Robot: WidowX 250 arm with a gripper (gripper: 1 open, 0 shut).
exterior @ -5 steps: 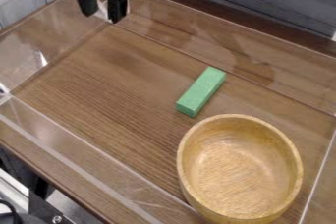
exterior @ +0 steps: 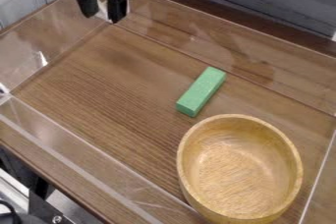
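A black gripper (exterior: 102,8) hangs at the top left, over the far edge of the wooden tray, its two fingers apart. A bright green block (exterior: 201,91) lies at the middle right of the wooden floor. A round yellow-tan bowl (exterior: 239,167) stands at the lower right, empty.
The wooden surface (exterior: 105,100) is bare across the left and middle. Raised edges run along the back and left, with a grey wall beyond them.
The gripper shifts very slightly near the far edge. The block and bowl stay where they were.
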